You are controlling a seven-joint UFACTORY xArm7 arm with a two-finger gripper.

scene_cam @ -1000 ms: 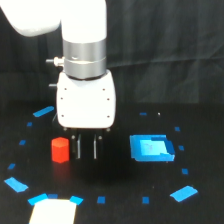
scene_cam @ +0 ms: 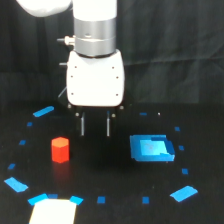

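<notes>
Standing on the black table at the left is an orange-red block (scene_cam: pixel 60 150). To its right and higher in the view is my gripper (scene_cam: pixel 95 127), its two dark fingers pointing down and apart, with nothing visible between them. A shallow blue tray (scene_cam: pixel 136 149) lies further right, with a light blue patch inside it. The gripper's fingertips are between block and tray in the view and appear clear of both.
Small blue squares mark the table, among them one at the front (scene_cam: pixel 101 200). Larger blue tape strips lie near the corners, such as the right one (scene_cam: pixel 184 193). A pale, bright object (scene_cam: pixel 53 212) is at the front left edge. Dark curtain hangs behind.
My gripper has moved up and slightly right in the view, away from the block. Its fingers look apart in both frames. Block and tray stay where they were.
</notes>
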